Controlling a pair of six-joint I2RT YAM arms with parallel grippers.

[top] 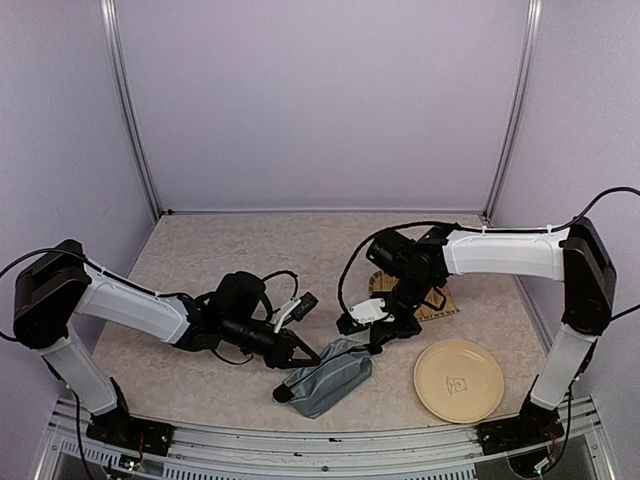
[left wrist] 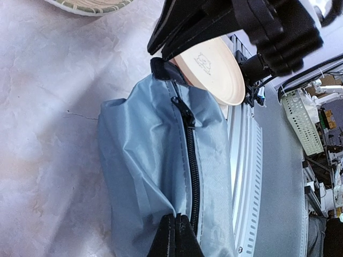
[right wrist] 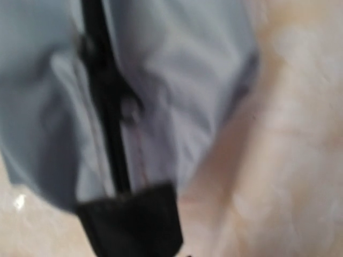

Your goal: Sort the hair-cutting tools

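A grey-blue zippered pouch (top: 330,385) lies at the front middle of the table, its zipper running lengthwise. My left gripper is shut on or against the pouch fabric beside the zipper; whether cloth is between its tips is unclear. My right gripper (top: 372,345) is at the pouch's far end, just above the black end tab (left wrist: 163,69) in the left wrist view. The right wrist view is blurred and shows the zipper pull (right wrist: 110,91) and tab; whether the right fingers hold anything cannot be seen clearly.
A beige plate (top: 458,380) lies at the front right. A woven basket (top: 440,305) sits behind the right arm, partly hidden. The back and left of the table are mostly clear.
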